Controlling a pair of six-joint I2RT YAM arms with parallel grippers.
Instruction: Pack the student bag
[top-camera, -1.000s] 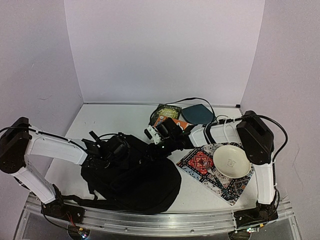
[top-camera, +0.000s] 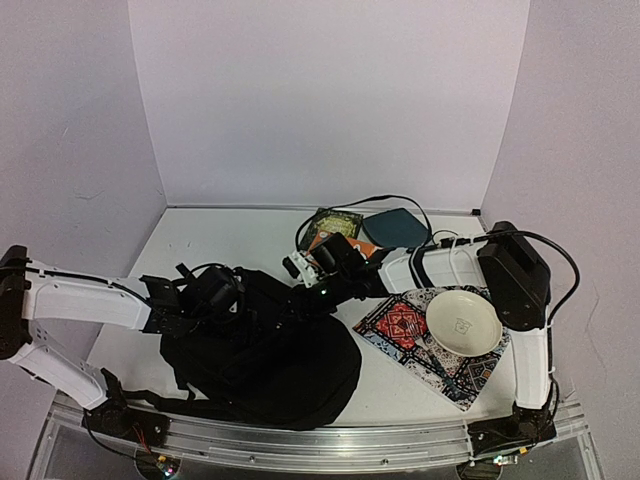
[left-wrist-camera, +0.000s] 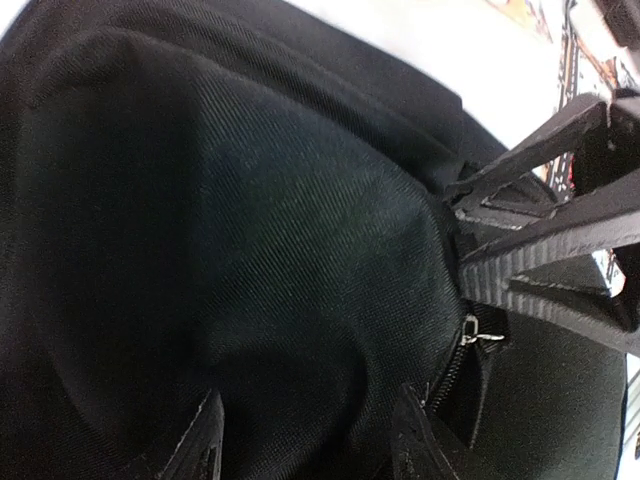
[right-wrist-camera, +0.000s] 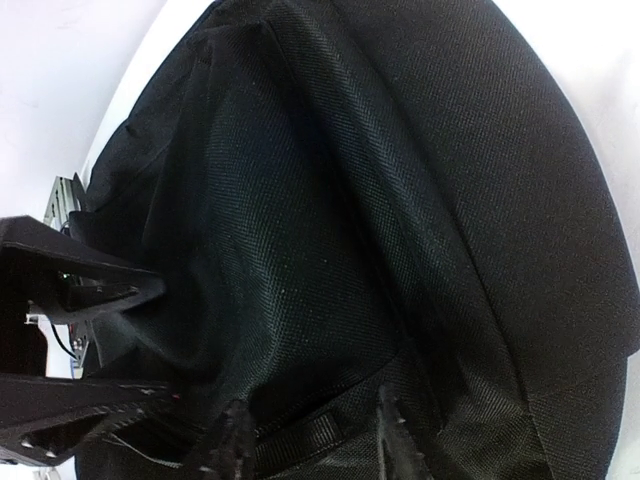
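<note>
A black bag (top-camera: 290, 385) lies flat at the front left of the table, its fabric filling most of both wrist views. My left gripper is over its left part, fingers apart, with dark cloth below the gap. Beside the right gripper's fingers (left-wrist-camera: 540, 255), a metal zipper pull (left-wrist-camera: 472, 332) shows at the edge of a fold. My right gripper also has its fingers apart, low over the bag near a strap-like band (right-wrist-camera: 322, 432). Whether any cloth touches the pads is hard to tell.
A patterned mat (top-camera: 440, 378) carries a cream plate (top-camera: 464, 335) and a fork (top-camera: 420, 338) at the right. Behind the right arm lie a dark teal flat item (top-camera: 396, 228), an orange book (top-camera: 362, 247) and a greenish book (top-camera: 336, 222). The table's back left is bare.
My left arm has drawn back to the left over the bag. The right gripper has shifted only slightly, and the bag stays nearly the same.
</note>
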